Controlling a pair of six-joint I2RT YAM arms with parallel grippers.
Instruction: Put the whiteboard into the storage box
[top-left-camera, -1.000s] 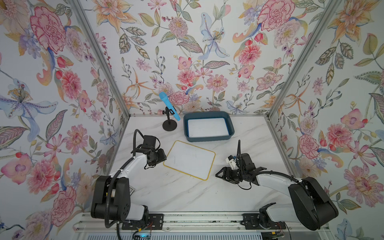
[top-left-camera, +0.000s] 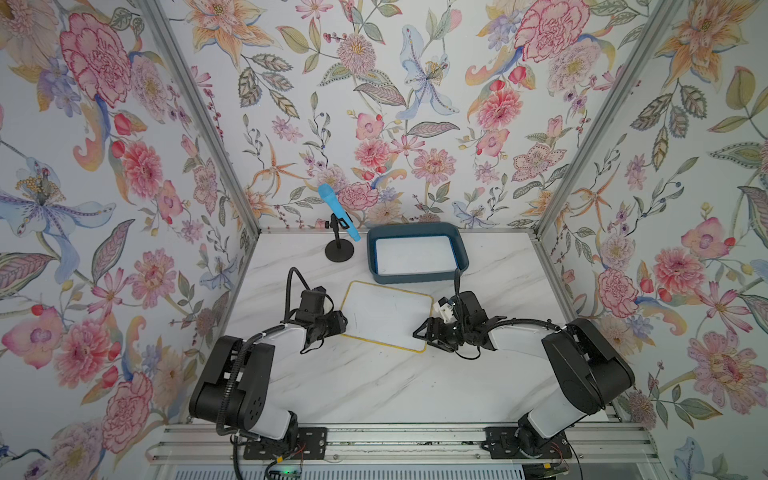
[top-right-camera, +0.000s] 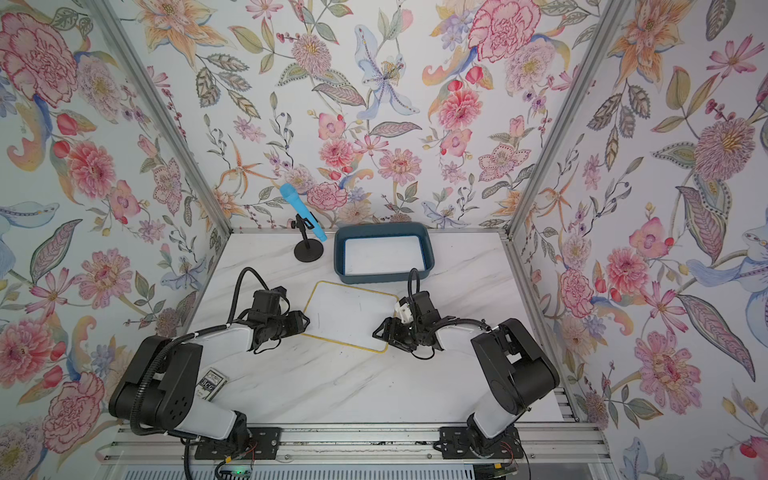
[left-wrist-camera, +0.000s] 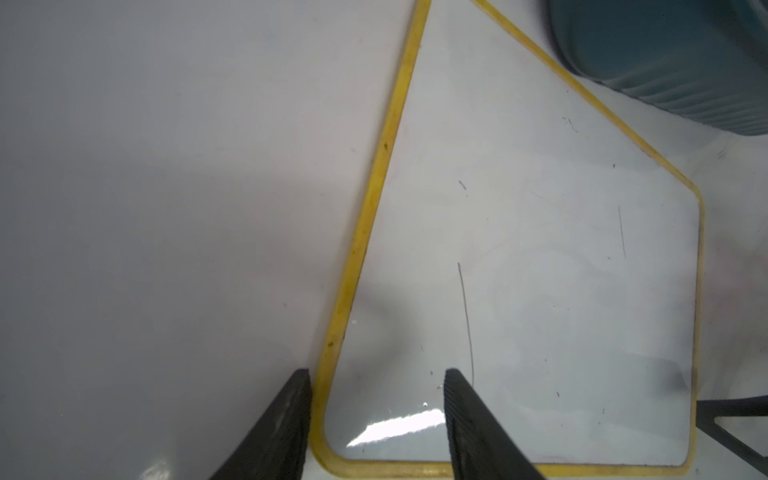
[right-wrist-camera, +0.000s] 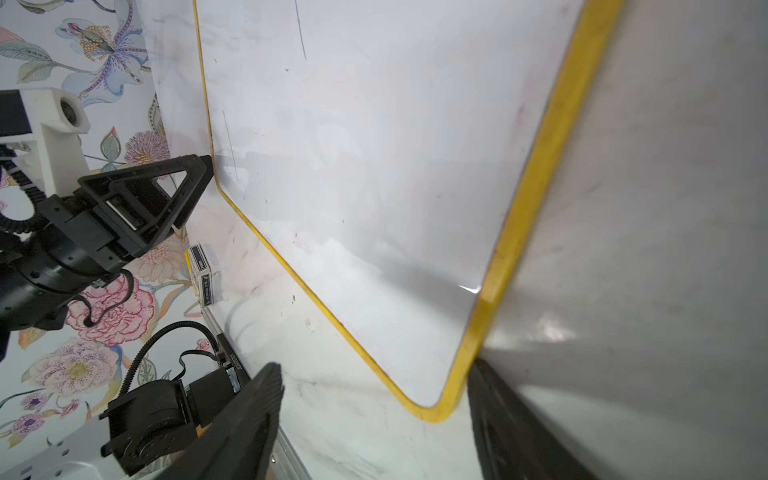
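Observation:
The white whiteboard with a yellow rim lies flat on the marble table before the dark teal storage box. My left gripper is at the board's left corner, open, its fingertips either side of the yellow rim. My right gripper is at the near right corner, also open, with one fingertip at or against the rim and the board's corner between the fingers as seen in the right wrist view.
A blue microphone on a black stand stands left of the box. The box's white inner floor looks bare. The table is clear in front of the board and to the box's right.
Both grippers have moved in to the board's edges, the right one leftward, the left one lately rightward and nearer the front. The board has turned slightly, its near right corner shifted right and back.

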